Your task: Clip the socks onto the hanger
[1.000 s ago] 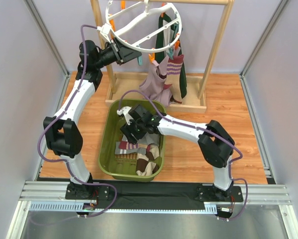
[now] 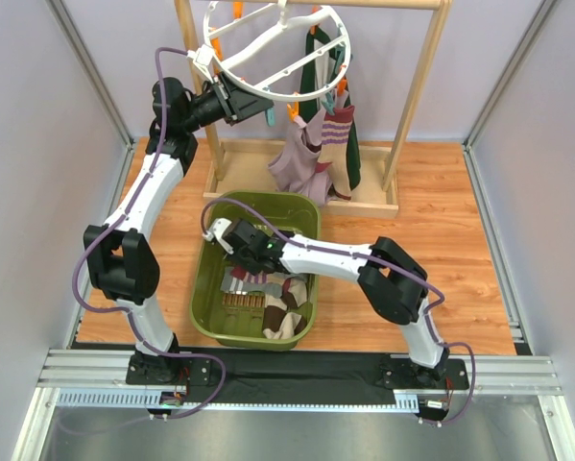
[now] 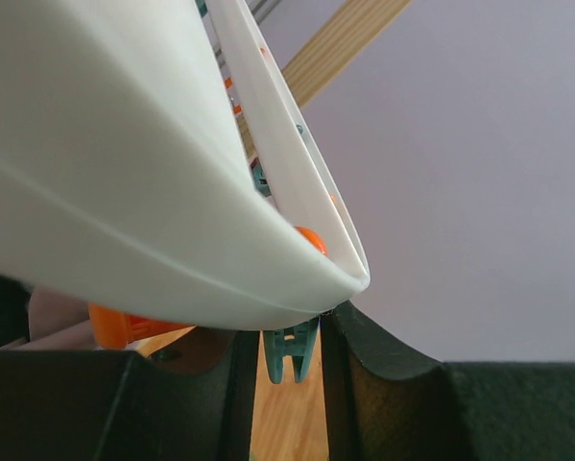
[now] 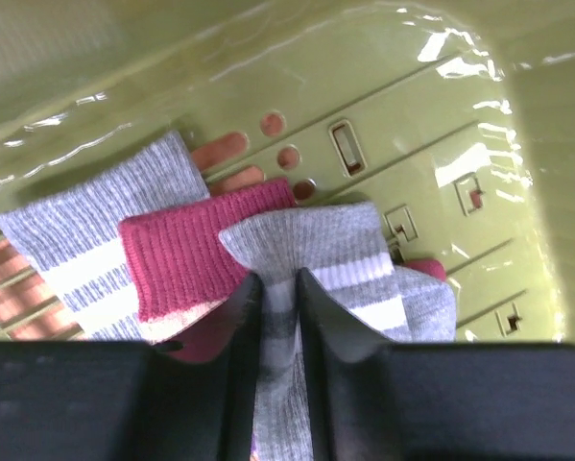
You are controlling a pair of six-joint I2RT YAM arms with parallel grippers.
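Observation:
A white round hanger (image 2: 287, 94) hangs from the wooden rack, with socks (image 2: 335, 144) clipped on. My left gripper (image 2: 239, 101) is at its left rim; in the left wrist view its fingertips (image 3: 349, 331) are shut at a teal clip (image 3: 289, 351) beneath the white rim. My right gripper is down in the green bin (image 2: 201, 298), its fingertips around a fold of grey striped sock (image 4: 316, 235); whether they are closed tight is unclear. Grey and maroon socks (image 4: 196, 254) lie beside it.
Brown and cream socks (image 2: 282, 322) lie at the bin's front. The wooden rack base (image 2: 383, 202) stands behind the bin. Bare table (image 2: 450, 269) is clear on the right.
My right arm has moved left within the bin, its gripper now over the grey and maroon socks. The left arm is unchanged.

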